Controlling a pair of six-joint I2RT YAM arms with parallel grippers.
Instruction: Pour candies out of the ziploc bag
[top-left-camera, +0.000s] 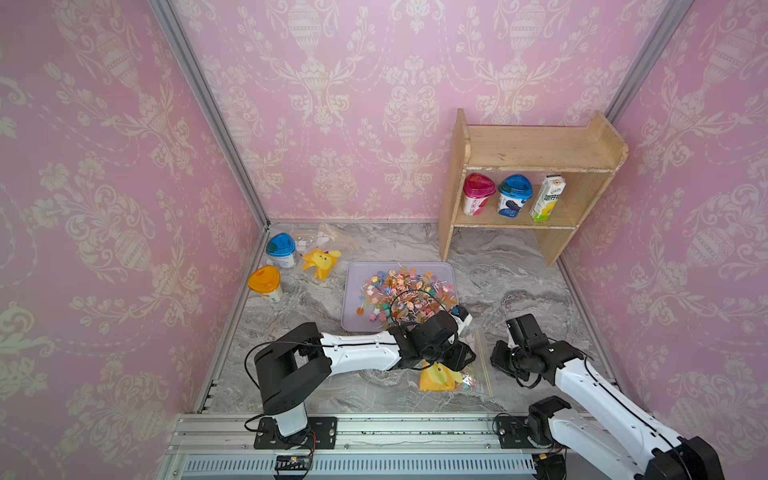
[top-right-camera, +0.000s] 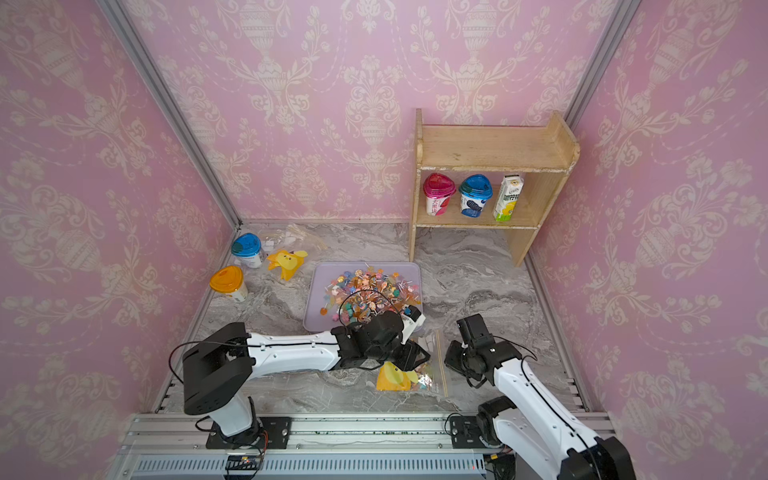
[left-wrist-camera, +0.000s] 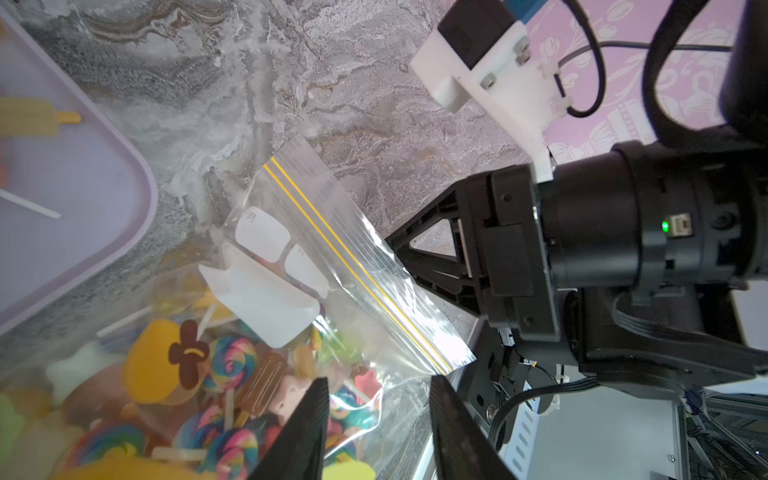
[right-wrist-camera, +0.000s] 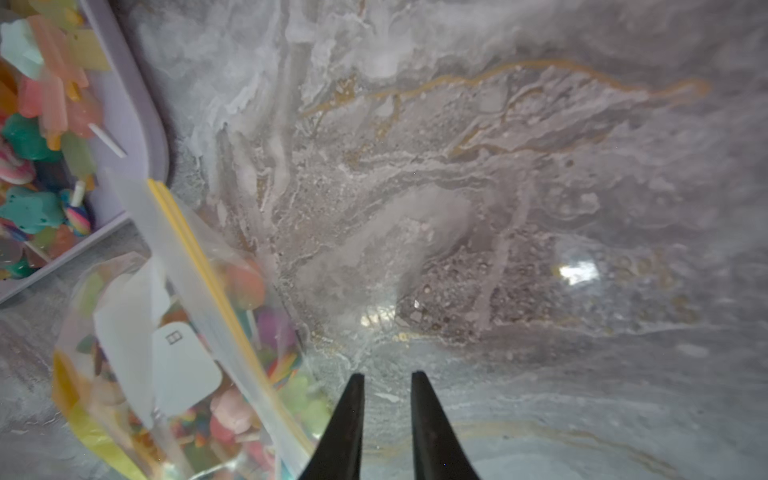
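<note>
A clear ziploc bag (left-wrist-camera: 264, 384) holding colourful candies and a yellow piece lies on the marble table in front of the tray. My left gripper hangs over the bag with its fingers apart, nothing visibly between them. My right gripper stands open beside the bag's zip end (right-wrist-camera: 209, 288), over bare table, nothing between its fingers. The purple tray (top-left-camera: 352, 312) holds a spread of lollipops and candies, partly hidden behind the left arm in the top views.
A wooden shelf (top-left-camera: 532, 132) with tubs and a carton stands at the back right. Blue (top-left-camera: 281, 248) and orange (top-left-camera: 264, 280) tubs and a yellow item (top-left-camera: 320, 261) sit at the back left. Table right of the tray is clear.
</note>
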